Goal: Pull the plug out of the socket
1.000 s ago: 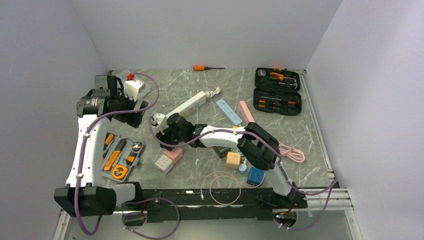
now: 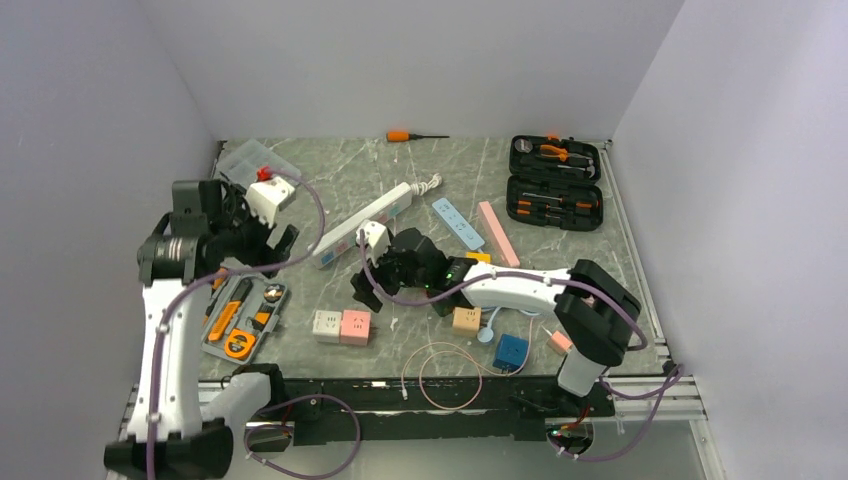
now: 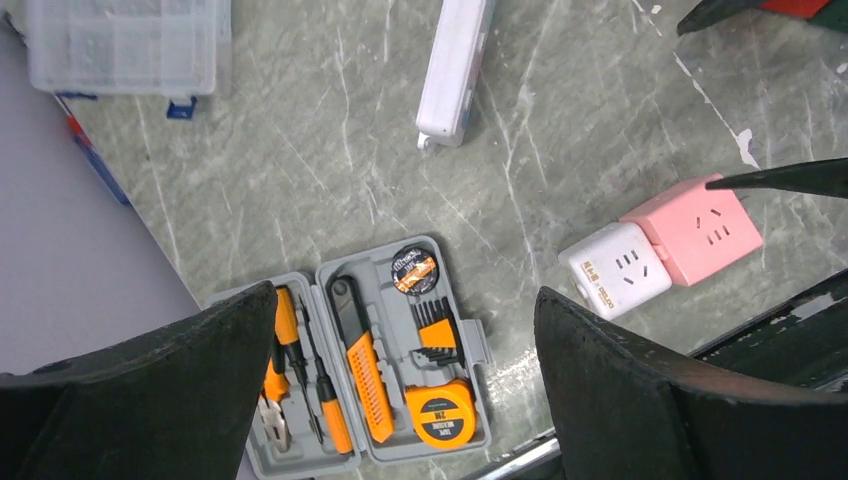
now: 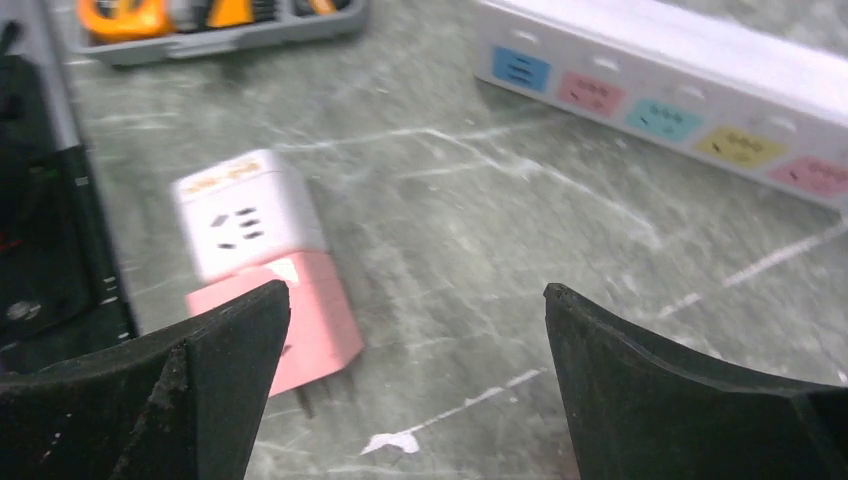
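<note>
A pink socket cube [image 2: 355, 327] and a white cube [image 2: 327, 326] lie side by side near the front edge; in the right wrist view dark prongs show below the pink cube [image 4: 300, 315], beside the white one [image 4: 250, 220]. My right gripper [image 2: 366, 292] hangs open above and right of them, nothing between its fingers. My left gripper [image 2: 275, 250] is raised over the left side, open and empty, with both fingers [image 3: 640, 400] showing wide apart in the left wrist view.
A white power strip [image 2: 355, 228] lies behind the cubes, an open grey toolkit [image 2: 243, 320] to the left. Blue and pink strips, small adapters and a black toolkit [image 2: 555, 205] occupy the right. Open table surrounds the cubes' back side.
My right gripper has moved right, away from the cubes. The cubes have straightened relative to the front edge. The left arm has shifted slightly forward.
</note>
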